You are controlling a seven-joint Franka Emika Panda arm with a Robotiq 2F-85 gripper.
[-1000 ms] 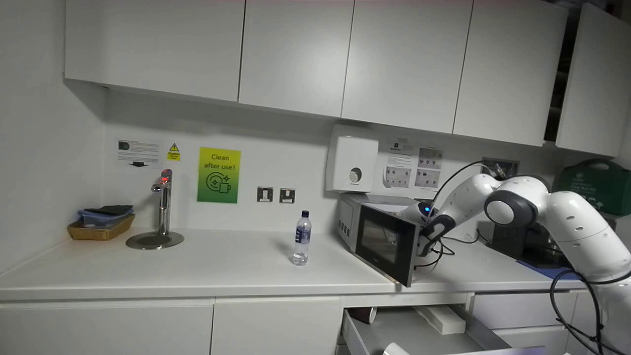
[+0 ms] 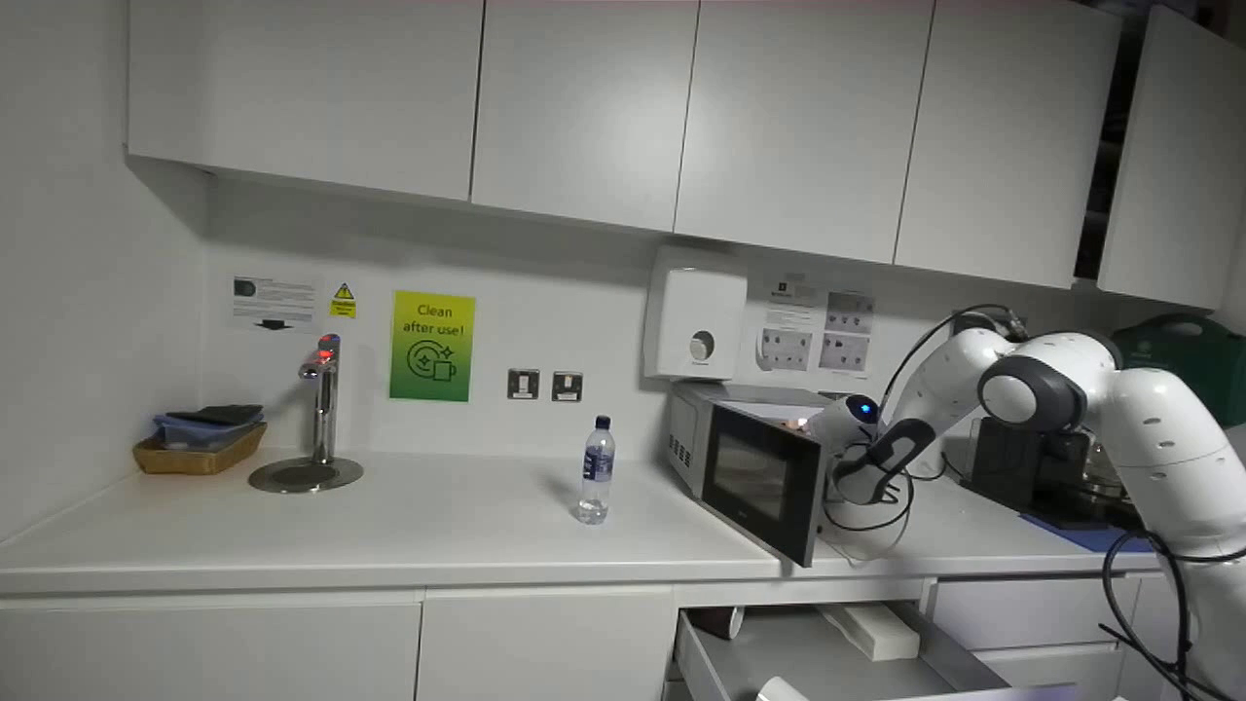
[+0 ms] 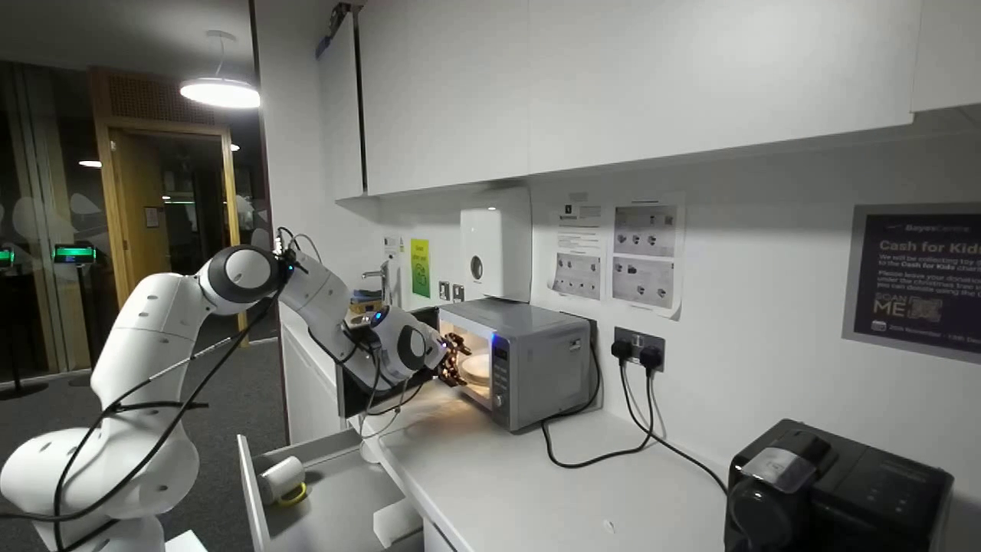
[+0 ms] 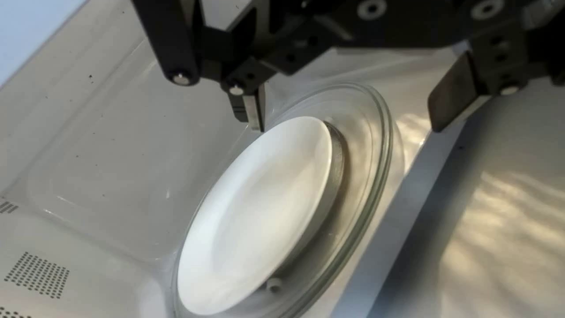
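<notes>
A white plate [image 4: 254, 217] rests inside the lit microwave [image 3: 542, 368], on the round glass turntable [image 4: 378, 175]. In the wrist view my gripper is open, its two fingers wide apart with nothing held between them. The fingers show above the plate's upper end in that view, without visibly gripping its rim. From the second exterior view, the gripper [image 3: 452, 359] is at the mouth of the microwave, with the plate [image 3: 475, 369] just beyond it. The microwave door [image 2: 753, 477] stands open and hides the gripper in the first exterior view.
Below the counter a pulled-out drawer [image 2: 794, 654] holds a white cup [image 3: 281, 478] and a white block [image 2: 876, 631]. A water bottle [image 2: 597, 473] stands left of the microwave. Cables run along the wall by the black coffee machine [image 3: 846, 487]. Much of the left counter is clear.
The arm has shifted back from the microwave, rightward and slightly downward at the wrist in the first exterior view. The door, bottle and drawer look unmoved.
</notes>
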